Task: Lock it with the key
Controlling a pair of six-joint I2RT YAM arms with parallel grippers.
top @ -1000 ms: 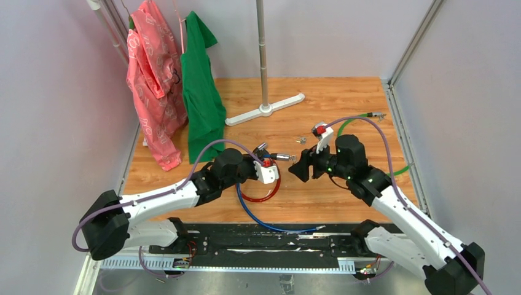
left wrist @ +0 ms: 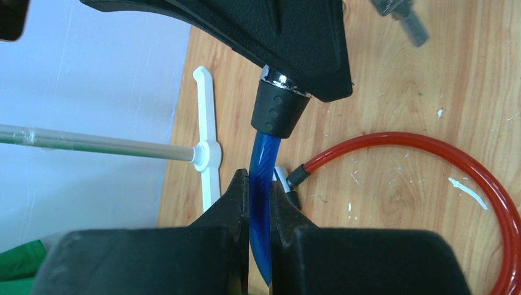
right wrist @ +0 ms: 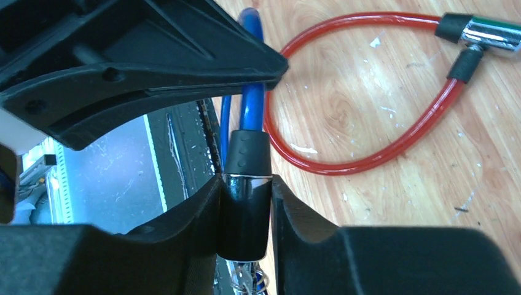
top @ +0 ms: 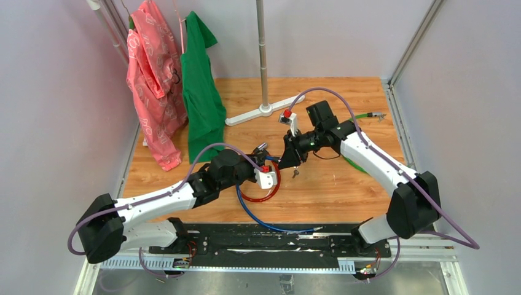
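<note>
In the left wrist view my left gripper is shut on the blue cable [left wrist: 264, 160] of a lock, just below its black collar [left wrist: 279, 109]. My right gripper is shut on the lock's shiny cylinder [right wrist: 244, 215], beyond that collar. Small metal keys with a ring [right wrist: 247, 278] show past the cylinder's end; how they sit in it cannot be told. From above, both grippers meet mid-table. The cable's free end [top: 316, 229] lies near the front edge, away from the cylinder.
A red cable lock [right wrist: 368, 163] forms a loop on the table below the grippers. A green lock [top: 372, 115] lies at the back right. Behind stands a white rack base [top: 246, 117], with green [top: 203, 92] and pink clothes [top: 153, 86] hanging left.
My right gripper has moved left and is now around the cylinder; a second ago it was apart from it. The left arm and blue cable have hardly moved.
</note>
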